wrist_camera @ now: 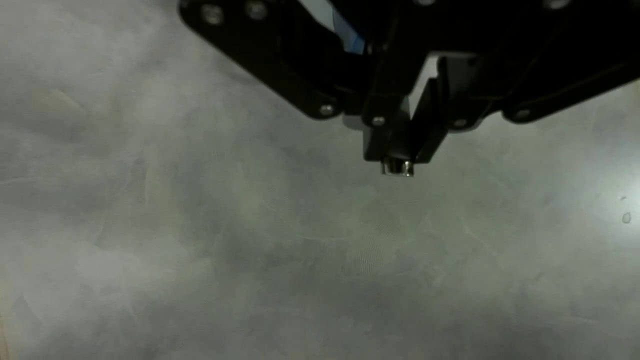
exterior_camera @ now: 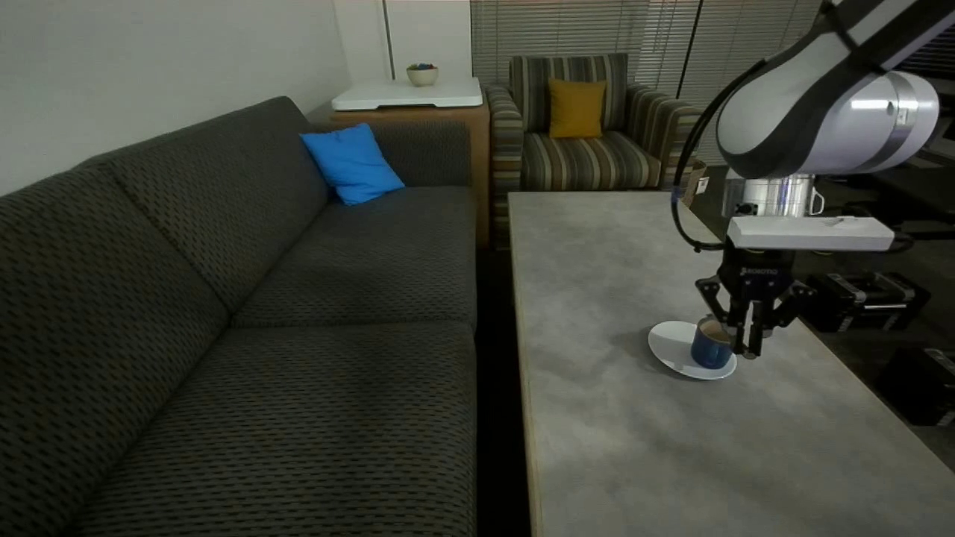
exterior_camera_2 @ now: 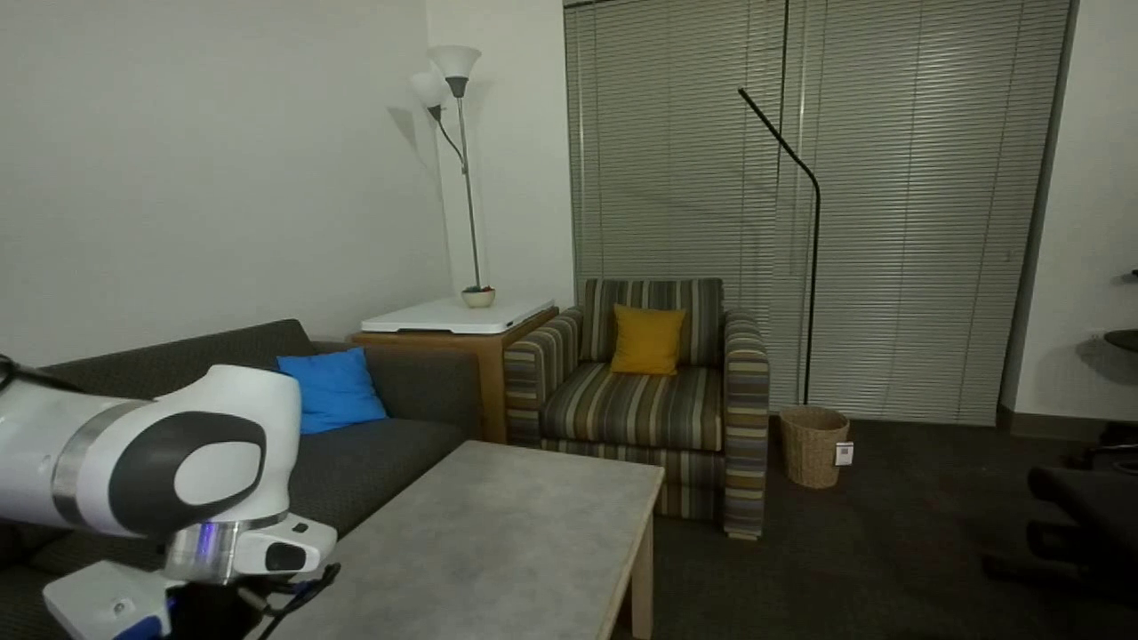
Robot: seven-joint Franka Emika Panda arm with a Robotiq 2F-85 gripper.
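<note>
A blue mug (exterior_camera: 708, 354) stands upright on a white plate (exterior_camera: 669, 341) on the grey table, towards the plate's right side. Just right of the mug in exterior view 1, my gripper (exterior_camera: 748, 349) points down, its fingers close together. From the wrist, my gripper is shut on a small shiny metal piece (wrist_camera: 397, 167) that pokes out at the fingertips. Most of that piece is hidden, so its full shape cannot be told. Slivers of the blue mug (wrist_camera: 357, 44) and white plate (wrist_camera: 318, 11) show behind the black linkages.
The grey table (exterior_camera: 609, 429) is bare around the plate. A dark sofa (exterior_camera: 358, 385) runs along its left side, and a striped armchair (exterior_camera: 582, 161) stands past its far end. Black cases (exterior_camera: 864, 300) lie on the floor to the right.
</note>
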